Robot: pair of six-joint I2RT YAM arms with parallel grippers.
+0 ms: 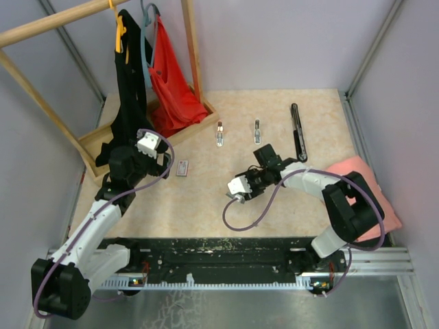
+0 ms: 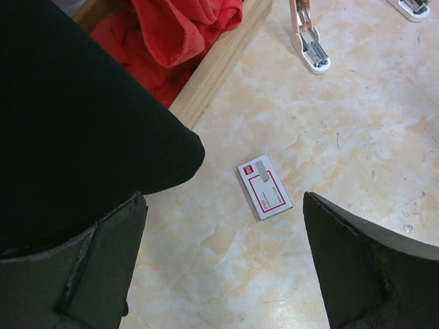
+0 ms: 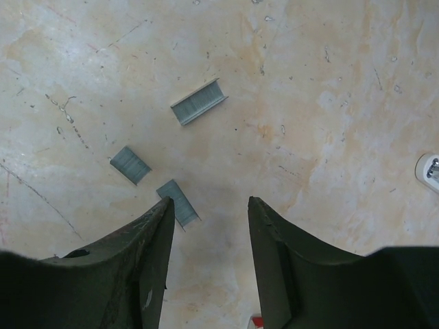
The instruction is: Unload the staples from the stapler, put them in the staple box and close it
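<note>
Three grey staple strips lie loose on the tabletop in the right wrist view: an upper one (image 3: 198, 101), a left one (image 3: 129, 164) and a lower one (image 3: 178, 201). My right gripper is over them, fingers apart and empty, left fingertip beside the lower strip. Two opened staplers, pink (image 1: 219, 134) and white (image 1: 257, 131), stand at the back of the table. A small staple box (image 2: 265, 186) lies near my left gripper, which is open and empty.
A wooden rack with a black garment (image 1: 126, 82) and red garment (image 1: 174, 89) fills the back left. A long black object (image 1: 299, 132) lies at back right, a pink cushion (image 1: 370, 212) at right. The front centre is clear.
</note>
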